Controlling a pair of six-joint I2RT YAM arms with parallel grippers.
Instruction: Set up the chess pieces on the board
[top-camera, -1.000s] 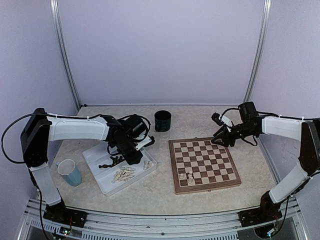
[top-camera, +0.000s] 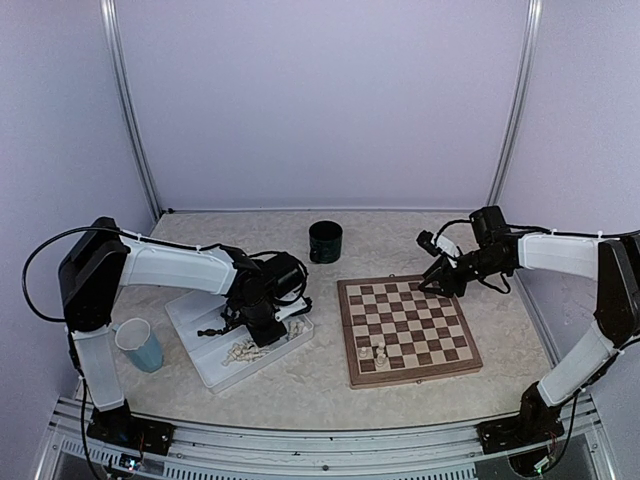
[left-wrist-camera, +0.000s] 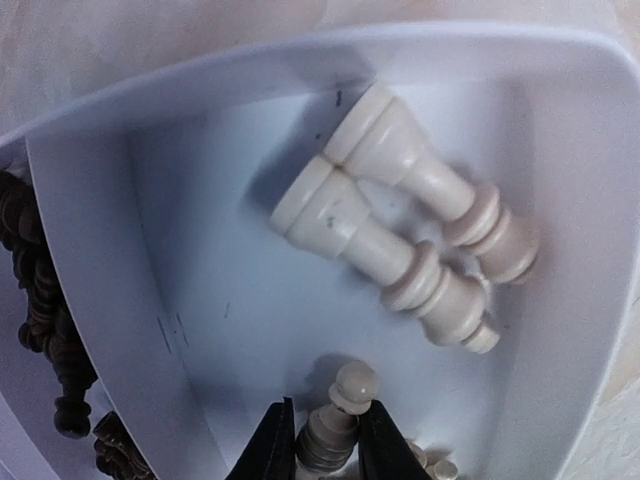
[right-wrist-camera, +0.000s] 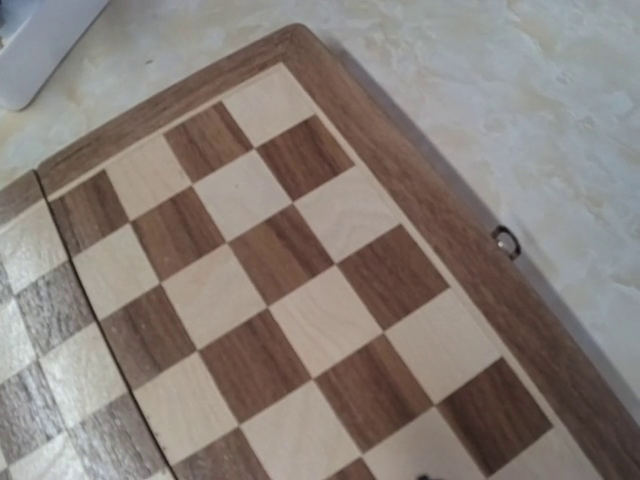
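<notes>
In the left wrist view two white chess pieces, a nearer one (left-wrist-camera: 365, 240) and a farther one (left-wrist-camera: 430, 170), lie side by side in the tray (left-wrist-camera: 170, 270). A small white round-headed piece (left-wrist-camera: 330, 432) is between the fingertips of my left gripper; whether they grip it is unclear. Dark pieces (left-wrist-camera: 50, 300) fill the neighbouring compartment. The chessboard (top-camera: 410, 328) carries a few white pieces (top-camera: 381, 356) near its front left corner. Over its far right part hangs my right gripper (top-camera: 432, 288), which is too small to read as open or shut. The right wrist view shows only empty squares.
A light blue mug (top-camera: 140, 345) stands left of the tray, and a dark green cup (top-camera: 325, 242) is at the back middle. Bare table lies between tray and board. A metal clasp (right-wrist-camera: 507, 242) juts from the board's edge.
My left gripper has come down and towards the front of the tray, covering some of the white pieces. My right arm has shifted only slightly. The pieces on the board look unchanged.
</notes>
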